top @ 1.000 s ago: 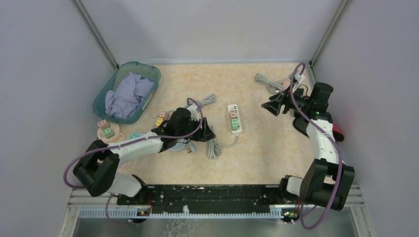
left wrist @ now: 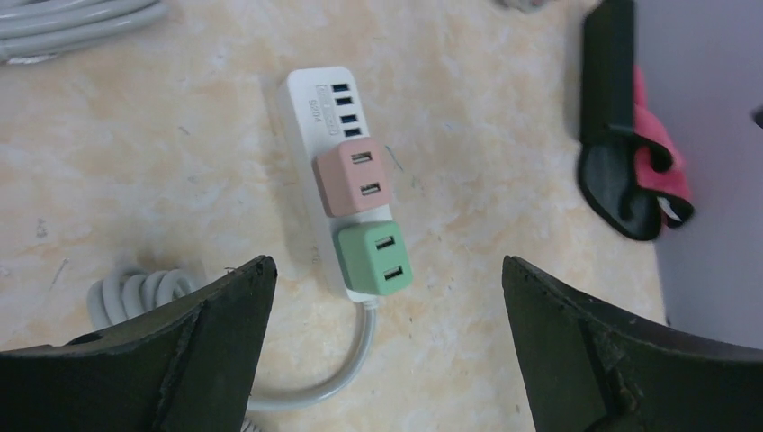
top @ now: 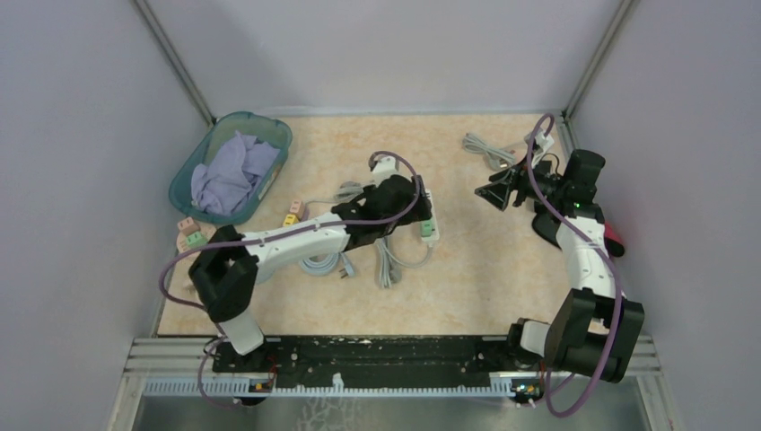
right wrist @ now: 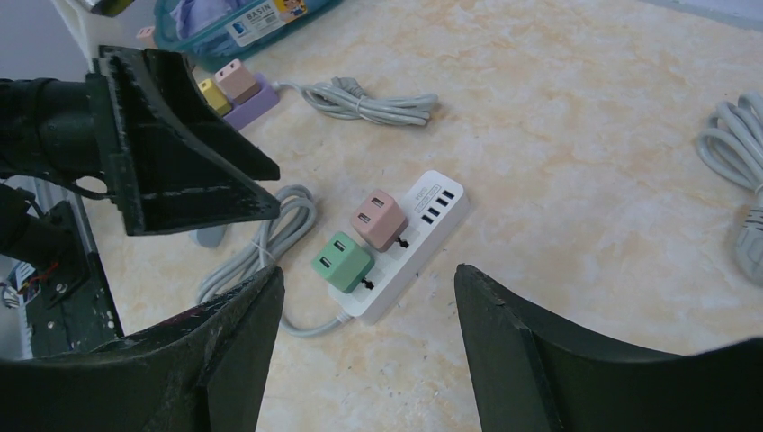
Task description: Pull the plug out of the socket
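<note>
A white power strip (left wrist: pixel 306 153) lies mid-table with a pink plug (left wrist: pixel 351 175) and a green plug (left wrist: pixel 373 256) in it; its grey cable runs from the green end. My left gripper hangs open above and beside the strip, its fingers empty; from the top it partly covers the strip. In the right wrist view its fingers are left of the plugs and higher. My right gripper is apart at the right side of the table, fingers spread with nothing between them.
Coiled grey cables (right wrist: pixel 378 108) lie around the strip. At the left stand a teal basin (top: pixel 184 175) with purple cloth and more plug blocks (top: pixel 193 238). A black and red object (left wrist: pixel 612 171) lies at the right. The table right of the strip is otherwise clear.
My left arm has moved right and raised toward the back, from over the cables to over the power strip. The right arm has not moved.
</note>
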